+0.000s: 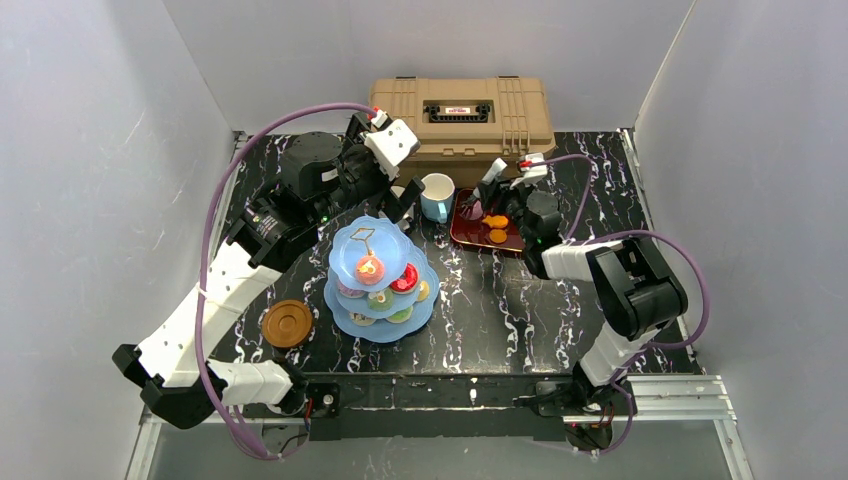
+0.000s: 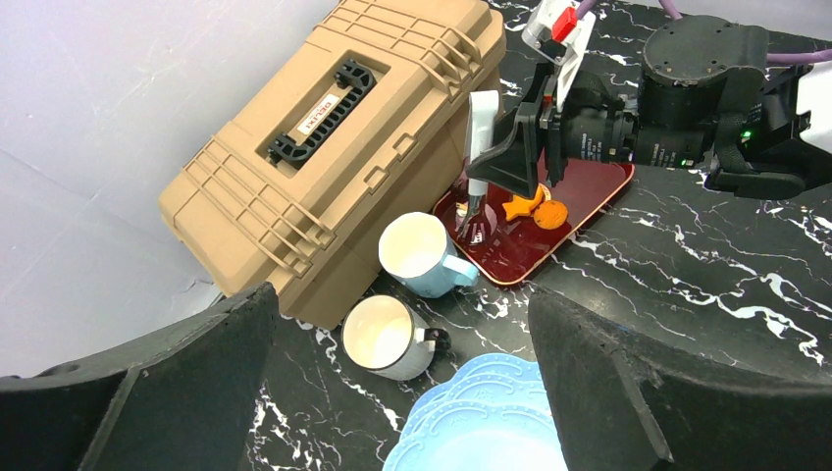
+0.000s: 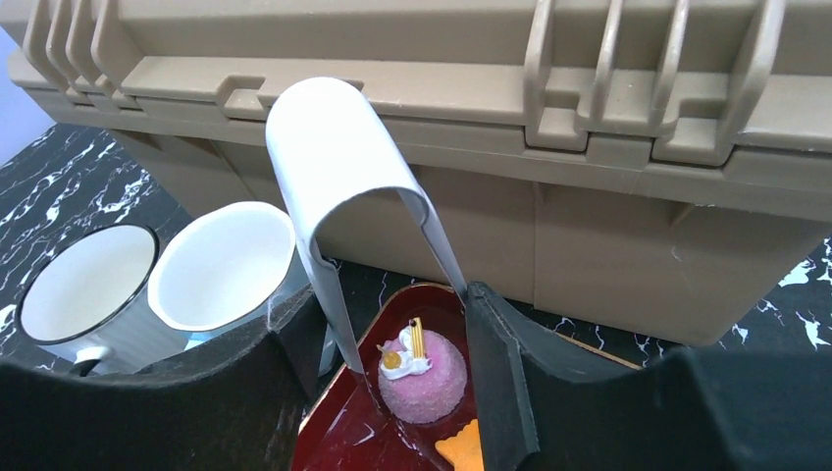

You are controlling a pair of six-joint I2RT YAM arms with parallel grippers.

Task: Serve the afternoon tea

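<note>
Over the left end of the red tray [image 2: 589,186], white-handled tongs [image 2: 481,126] stand upright between the fingers of my right gripper. Its fingers are apart, and the tongs' two legs spread close to the fingers. The tong ends point down at a pink cake [image 3: 427,388] on the tray, with an orange star [image 2: 523,204] and an orange round piece [image 2: 550,215] beside it. My left gripper is open and empty, above the table by a grey mug [image 2: 380,336]. A blue tiered stand [image 1: 345,240] holding several cakes is near it.
A light blue mug [image 1: 437,197] stands left of the tray. Directly behind is a large tan case [image 1: 400,110], close to the right gripper. A brown round lid [image 1: 287,323] lies at the left front; the right front of the table is clear.
</note>
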